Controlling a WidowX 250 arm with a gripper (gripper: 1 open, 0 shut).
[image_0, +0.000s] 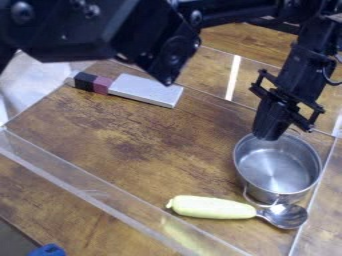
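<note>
A steel pot (275, 165) stands upright on the wooden table at the right, beside a spoon with a pale yellow handle (211, 207) and a metal bowl (285, 215). My black gripper (270, 130) is at the pot's far rim, pointing down and shut; whether it has the rim between its fingers cannot be made out.
A light grey block (144, 90) with a dark end lies at the upper left. Clear plastic edging (112, 196) runs across the lower left. A blue object (47, 250) is in the bottom left corner. The middle of the table is clear.
</note>
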